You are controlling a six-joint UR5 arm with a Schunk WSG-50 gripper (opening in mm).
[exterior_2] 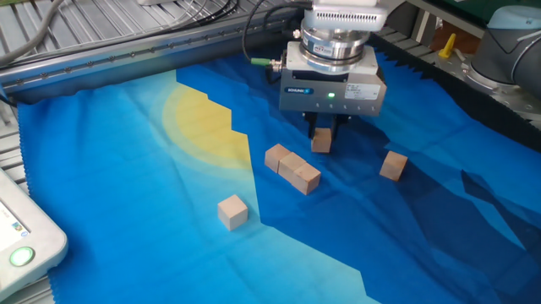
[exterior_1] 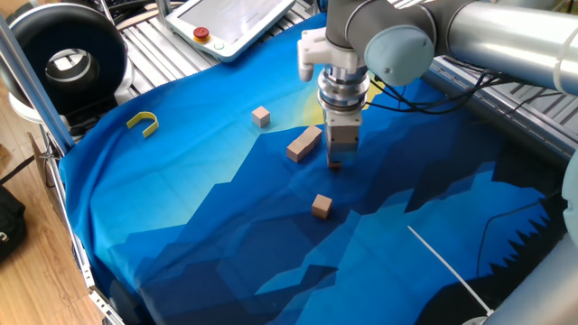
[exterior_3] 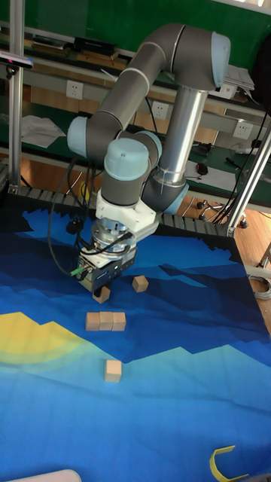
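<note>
My gripper (exterior_2: 325, 135) points down over the blue cloth, shut on a small wooden cube (exterior_2: 321, 142). The cube shows below the dark fingers; whether its underside touches the cloth I cannot tell. In exterior view 1 the gripper body mostly covers it. Three wooden cubes stand side by side, touching, as a short row (exterior_2: 292, 169), close to the held cube but apart from it. One single cube (exterior_2: 394, 165) rests on the dark blue area, on the other side of the gripper. Another lone cube (exterior_2: 233, 212) lies on the light blue part.
A yellow curved piece (exterior_1: 143, 122) lies near the cloth's edge. The teach pendant (exterior_1: 226, 23) with its red button sits beyond the cloth. A thin white rod (exterior_1: 449, 267) and dark cables (exterior_1: 433, 104) are near the arm side. Much of the blue cloth (exterior_1: 135, 199) is clear.
</note>
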